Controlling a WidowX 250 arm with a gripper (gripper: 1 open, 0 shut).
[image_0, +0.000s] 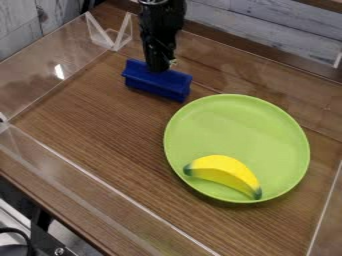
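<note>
My black gripper (158, 52) hangs at the top centre of the camera view, just over a blue oblong block (156, 84) on the wooden table; whether its fingers are apart or closed is hard to make out. A green plate (235, 127) fills the right middle, with a yellow banana (223, 172) lying on its lower part.
Clear plastic walls edge the wooden table (107, 150) at left and front. The table is bare left of the plate and in front of the block. A pale plank wall stands behind.
</note>
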